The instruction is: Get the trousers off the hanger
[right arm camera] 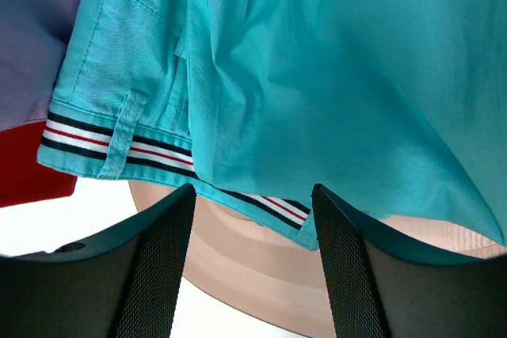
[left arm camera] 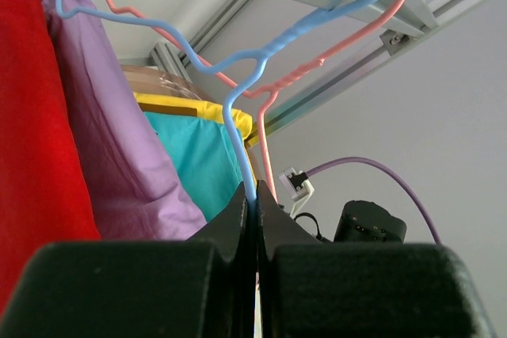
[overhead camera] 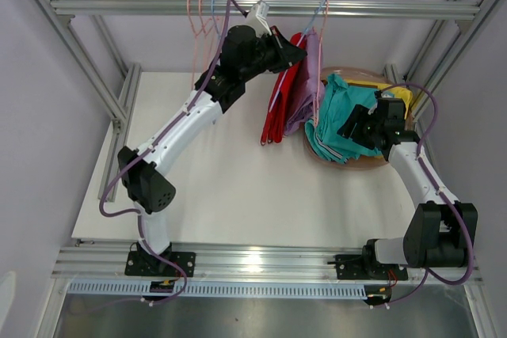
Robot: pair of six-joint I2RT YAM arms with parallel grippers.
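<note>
Red trousers [overhead camera: 281,96] and purple trousers [overhead camera: 303,93] hang under the rail on hangers. My left gripper is shut at one arm of the blue hanger [left arm camera: 242,61], with a pink hanger [left arm camera: 341,49] just behind. In the top view that gripper [overhead camera: 297,51] is beside the red trousers. My right gripper is part open above teal trousers [right arm camera: 333,108] with a striped waistband, which lie in a round basket [right arm camera: 230,267]; nothing shows between its fingers.
The metal rail [overhead camera: 135,5] spans the back, with several empty hangers left of my left arm. Yellow fabric [overhead camera: 404,96] lies in the basket. The white board [overhead camera: 206,195] is clear in the middle and at left.
</note>
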